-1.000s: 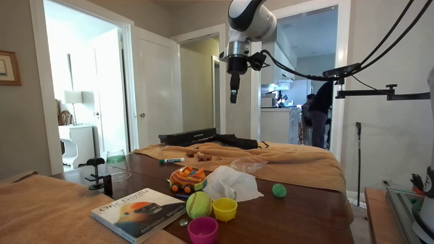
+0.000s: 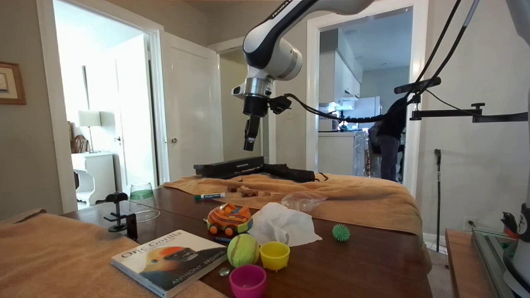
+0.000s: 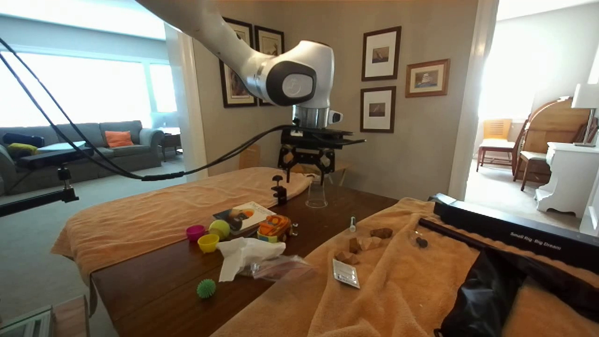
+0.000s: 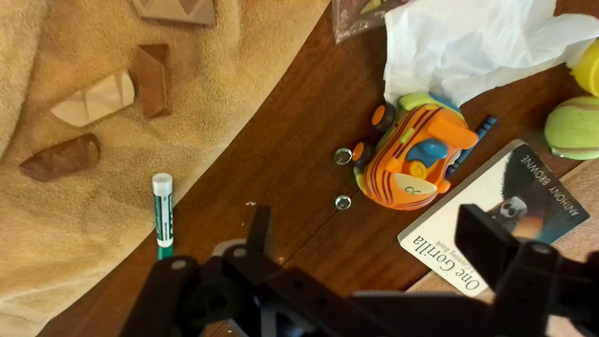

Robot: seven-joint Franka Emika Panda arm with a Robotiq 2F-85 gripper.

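High over the table hangs my gripper (image 3: 305, 177), its fingers apart and nothing between them. In the wrist view, one fingertip (image 4: 259, 224) is over bare wood and the other stands before the One Gorilla book (image 4: 449, 241). Below are an orange toy car (image 4: 415, 160), a blue crayon (image 4: 471, 147) and two glass beads. A green-and-white marker (image 4: 163, 210) lies across the towel's edge. To the car's other side are crumpled white paper (image 2: 283, 224), a tennis ball (image 2: 243, 250), a yellow cup (image 2: 274, 255) and a magenta cup (image 2: 248, 281).
A black clamp (image 2: 117, 213) and a clear glass (image 3: 317, 194) stand at one end of the table. Brown blocks (image 4: 152, 81) lie on the orange towel (image 4: 224, 67), near a long black box (image 2: 231, 166). A green spiky ball (image 2: 340, 232) sits apart, with bare wood around it.
My arm has moved left and lower in exterior view 1, and the gripper now tilts slightly there. The objects on the table have not moved.
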